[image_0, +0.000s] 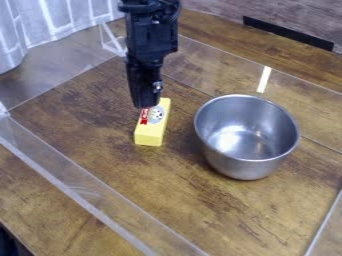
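My black gripper (147, 95) hangs in the upper middle, just above the far end of a yellow box (151, 133) with a red and white label. The box lies flat on the wooden surface. Whether the fingers are open or shut is hard to make out; none of them clearly holds the box.
A steel bowl (245, 140) stands to the right of the box. Clear plastic walls run along the left and front of the wooden surface (80, 170). A white curtain-like cloth (34, 30) is at the back left. The front middle is clear.
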